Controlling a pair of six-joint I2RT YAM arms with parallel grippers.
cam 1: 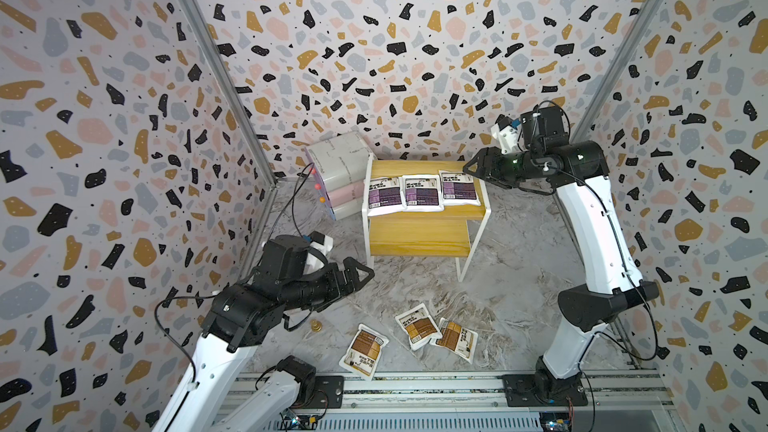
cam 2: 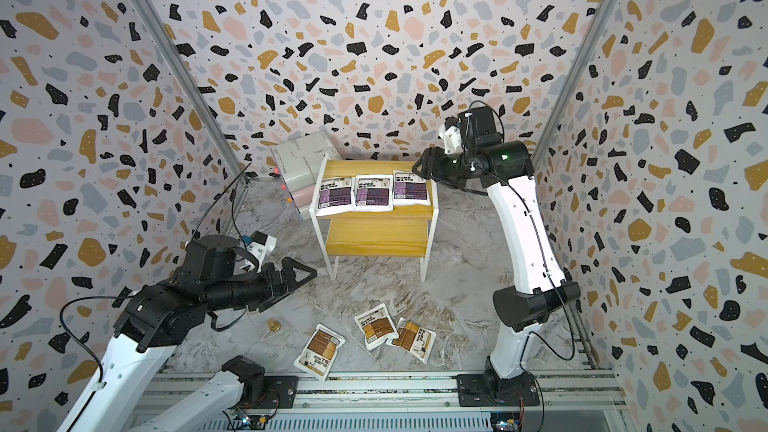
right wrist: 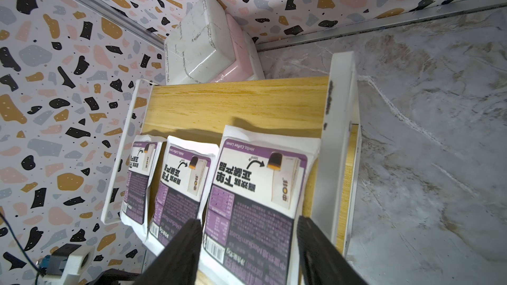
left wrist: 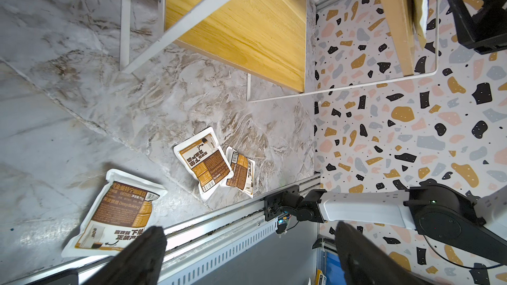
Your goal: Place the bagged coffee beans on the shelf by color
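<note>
Three purple coffee bags (cam 1: pixel 421 193) stand side by side on the upper board of the white-framed wooden shelf (cam 1: pixel 418 236), whose lower board is bare. My right gripper hangs open at the rightmost purple bag (right wrist: pixel 248 205), beside the shelf's right post; whether it touches cannot be told. Three brown bags lie on the marble floor: a single one (cam 1: pixel 364 350) and two overlapping, one (cam 1: pixel 416 324) partly over the other (cam 1: pixel 456 341). My left gripper (cam 1: pixel 349 276) stands open above the floor, left of the shelf, with nothing between its fingers.
Stacked white and pink boxes (cam 1: pixel 340 172) stand behind the shelf at left. A small gold object (cam 1: pixel 317 326) sits on the floor near the left arm. The floor right of the shelf is clear. Patterned walls enclose the space.
</note>
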